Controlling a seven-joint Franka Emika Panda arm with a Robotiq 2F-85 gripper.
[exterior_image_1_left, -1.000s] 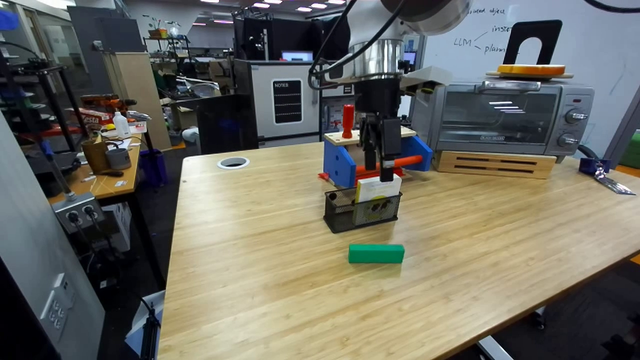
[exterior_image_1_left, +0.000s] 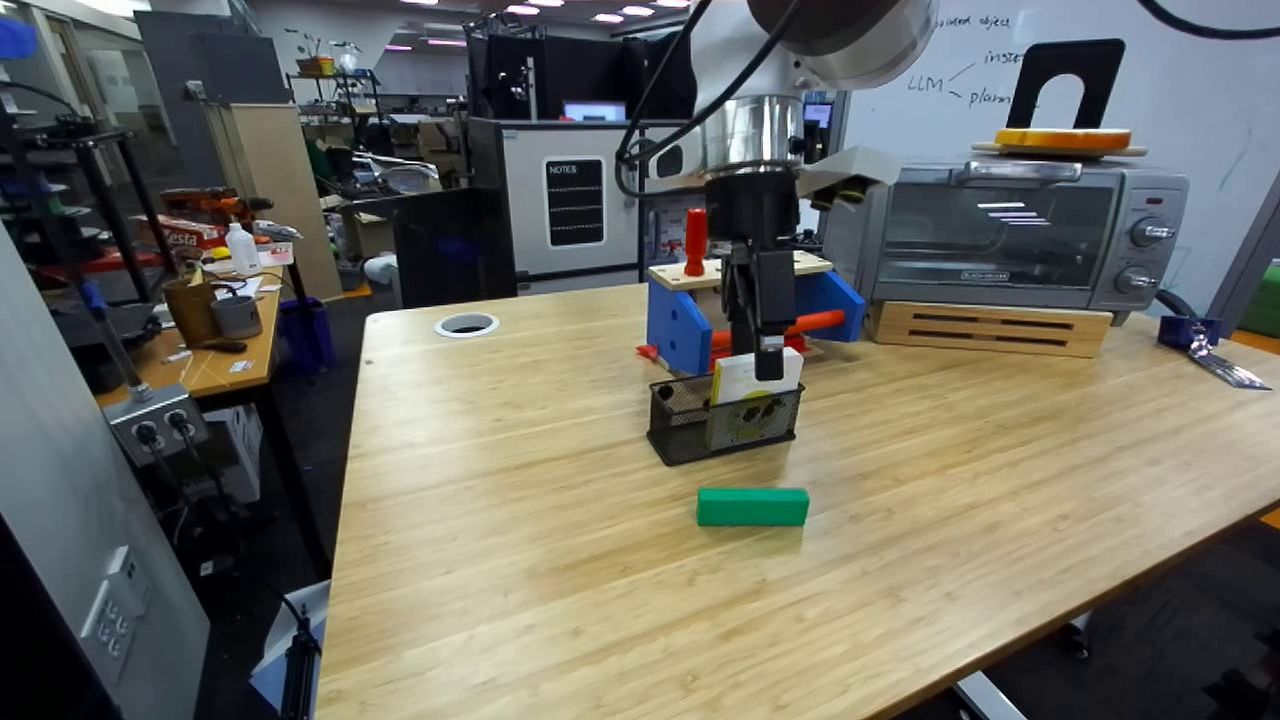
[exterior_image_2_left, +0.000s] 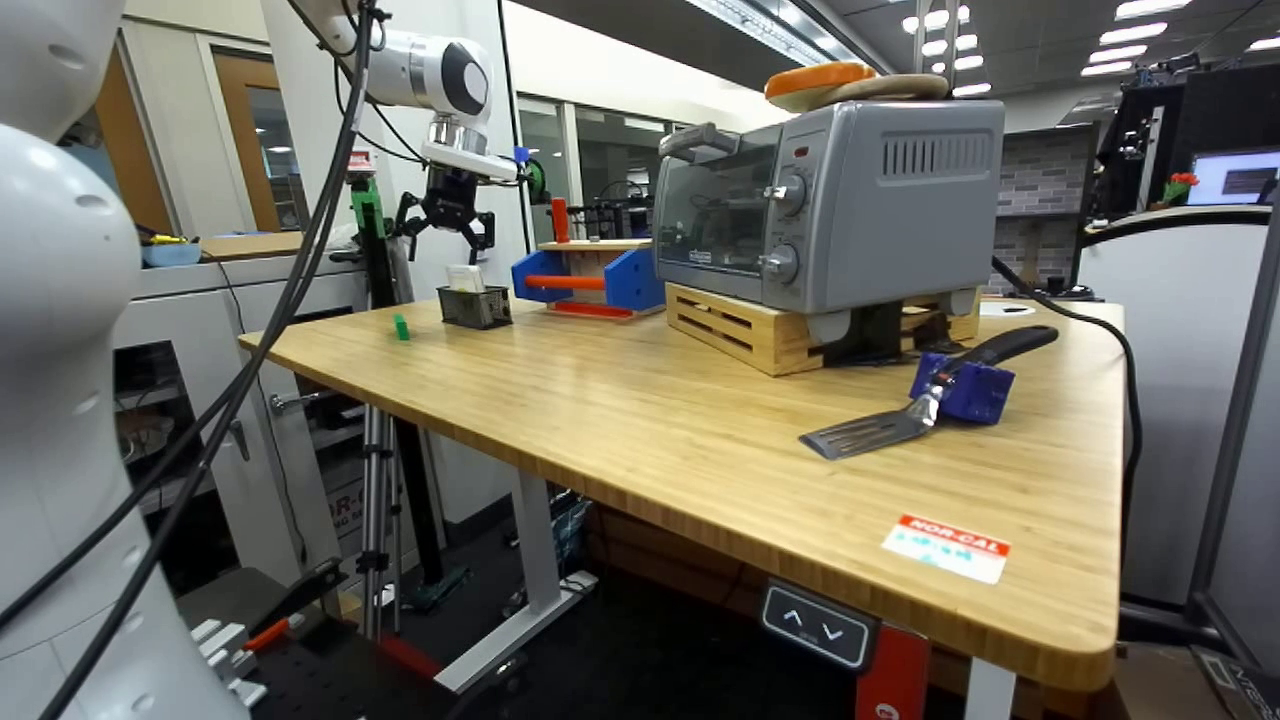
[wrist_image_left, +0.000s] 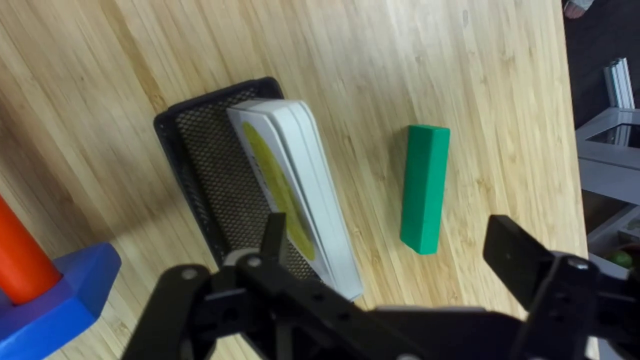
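Note:
A black mesh basket (wrist_image_left: 211, 162) stands on the table with white cards or booklets (wrist_image_left: 318, 192) upright along one side of it; their cover has a yellow patch. On bare wood beside the basket lies a green block (wrist_image_left: 424, 189), apart from it. My gripper is open above them, its fingers spread wide and empty. From the wrist, one finger overlaps the basket's near end, while the other shows past the block, over the table. In the first exterior view the gripper (exterior_image_1_left: 750, 360) appears just over the cards; whether it touches them I cannot tell.
Behind the basket sits a blue and red toy workbench (exterior_image_1_left: 680, 326). Farther right are a toaster oven (exterior_image_1_left: 984, 240) on a wooden stand (exterior_image_1_left: 990, 329) and a spatula (exterior_image_2_left: 882, 430). The table's left and front areas are clear.
My gripper has come down slightly and shifted a little to the left in the first exterior view. The basket, cards and green block have stayed where they were.

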